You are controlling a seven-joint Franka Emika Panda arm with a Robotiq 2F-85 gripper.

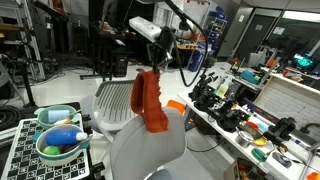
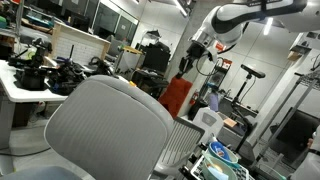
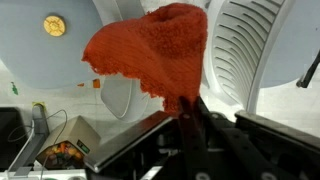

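Note:
A red-orange cloth hangs down from my gripper above a grey chair in exterior view 1. In the wrist view the cloth spreads out from the dark fingers, and its gathered end runs in between them. The gripper is shut on that end; the exact pinch is partly hidden. Seen from exterior view 2, the cloth dangles upright behind the near grey chair back, below the arm.
A second grey chair stands left of the cloth. Bowls with coloured things sit at the lower left. A white table crowded with dark equipment runs along the right.

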